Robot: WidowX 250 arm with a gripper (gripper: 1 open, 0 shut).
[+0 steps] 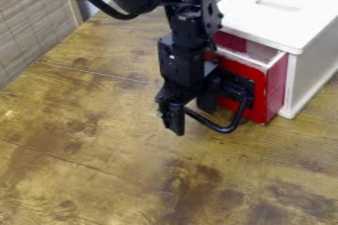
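Observation:
My black gripper (191,105) hangs low over the wooden table, its fingers open, right in front of the red front (258,76) of a white cabinet (286,17) with a drawer at the right. The arm comes down from the top left, and its body covers part of the red panel. Dark parts and a curved cable sit against the lower red face, and I cannot tell exactly where each fingertip touches.
The wooden table (86,150) is clear to the left and in the foreground. A tiled, woven-looking surface (34,37) lies at the far left. The white cabinet fills the back right.

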